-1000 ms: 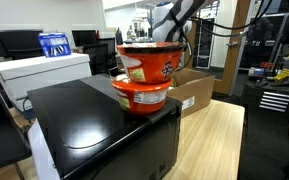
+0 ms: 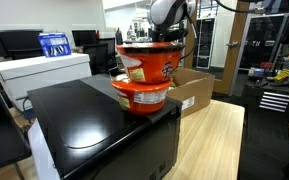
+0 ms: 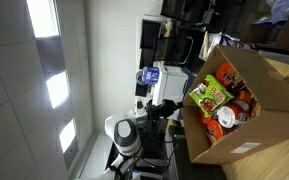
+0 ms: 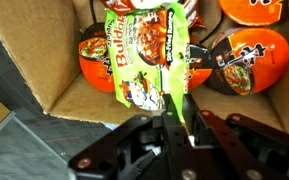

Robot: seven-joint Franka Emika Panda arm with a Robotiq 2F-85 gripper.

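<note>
A green and yellow noodle packet point(image 4: 149, 50) marked Buldak fills the upper middle of the wrist view. My gripper is shut on the packet's near end, with its fingertips close together there. In exterior view 2, which is turned on its side, the same packet point(image 3: 211, 95) shows against the cardboard box point(image 3: 259, 95), with red and orange noodle cups around it. The gripper itself is hidden behind stacked red bowls in exterior view 1, where only the white arm point(image 2: 168, 12) rises above them.
Red-orange noodle cups point(image 4: 250, 62) lie in the box under the packet. Cardboard walls point(image 4: 59, 40) stand close around them. In exterior view 1, two red bowls point(image 2: 147, 65) sit stacked on a black cabinet point(image 2: 84, 115) in the foreground. Bare wooden tabletop point(image 2: 214, 140) lies to their right.
The white arm has risen behind the red bowls over the last second. The bowls and the box have stayed in place.
</note>
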